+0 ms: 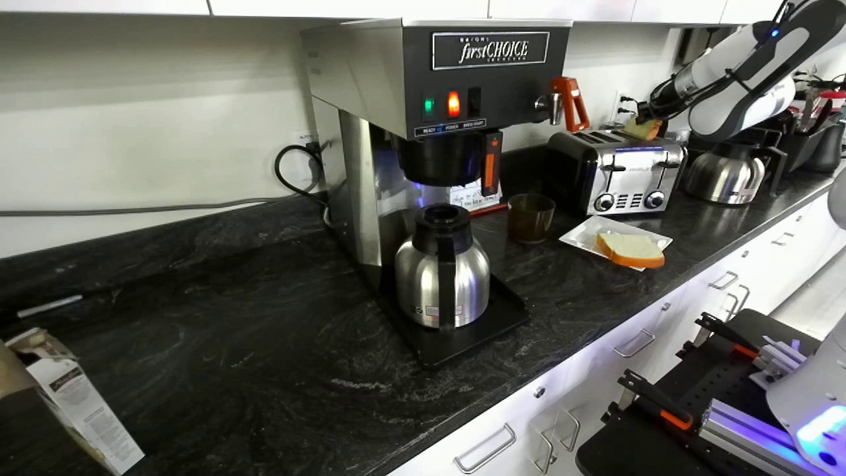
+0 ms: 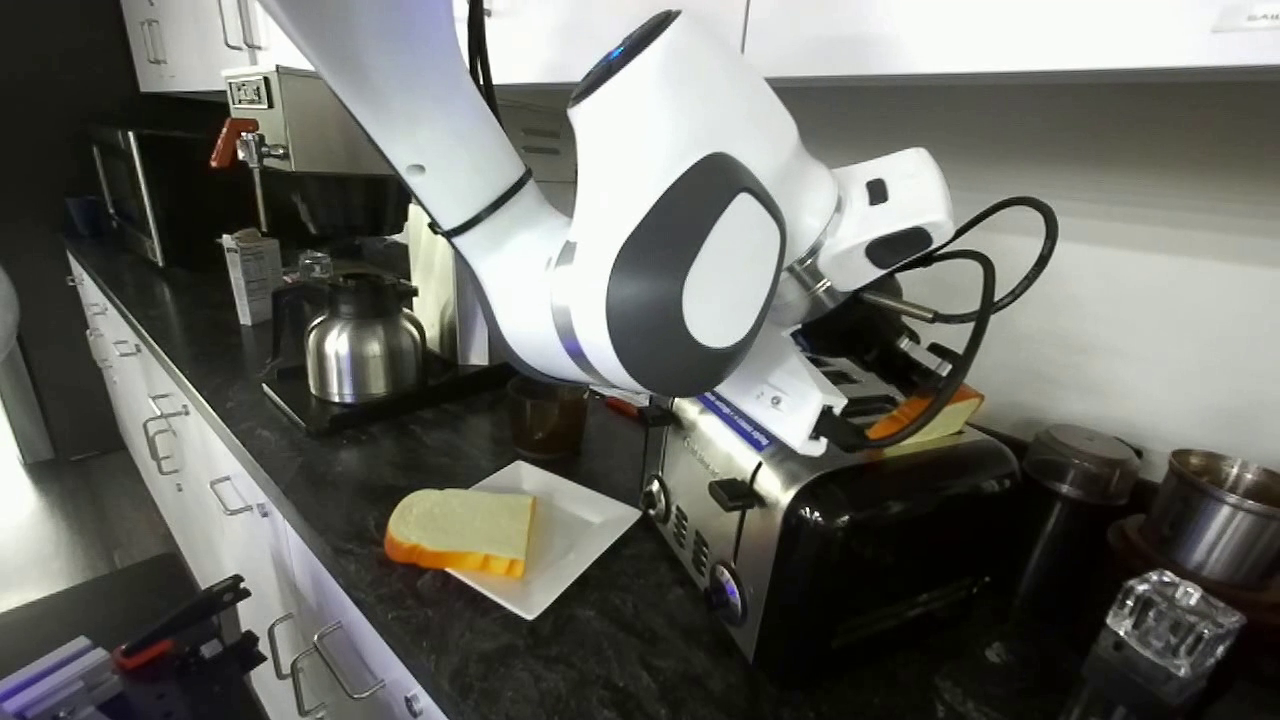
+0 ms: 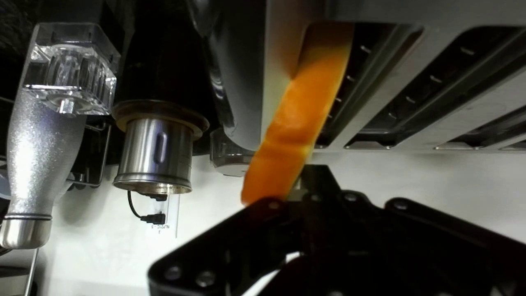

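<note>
A bread slice with an orange-brown crust point(image 3: 296, 128) stands on edge, slanted, in an outer slot of the silver and black toaster point(image 2: 828, 480). Much of it sticks up above the top, and part disappears into the slot. My gripper is shut beside the crust, its dark fingertips close together with no bread visible between them. Whether they touch the slice cannot be told. A second bread slice point(image 2: 462, 530) lies on a white square plate point(image 2: 588, 522) in front of the toaster, overhanging its edge.
A brown glass point(image 1: 531, 218) and the coffee maker point(image 1: 361, 71) with its steel carafe point(image 1: 442, 277) stand to one side of the toaster. On the other side are another carafe point(image 1: 723, 178), a metal cup point(image 2: 1224, 510) and a clear-topped bottle point(image 2: 1170, 624). The wall is close behind.
</note>
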